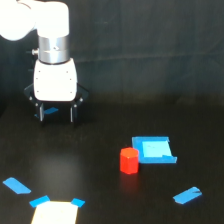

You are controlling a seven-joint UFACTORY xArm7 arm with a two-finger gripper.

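My gripper [57,117] hangs at the upper left, pointing down over the black table. Its dark fingers stand apart, with no object visible between them; a strip of blue tape on the table shows behind the gap. A small red block [129,161] stands right of centre, well to the right of the gripper and nearer the camera. Just behind it and to its right lies a pale square with a blue tape border [168,160]. The block overlaps the left edge of that square in this view; whether they touch, I cannot tell.
At the bottom left a cream square [55,214] is cut off by the frame, with blue tape at its corners. Loose tape strips lie at the left [16,186] and right [187,195]. Between gripper and block the dark table is clear.
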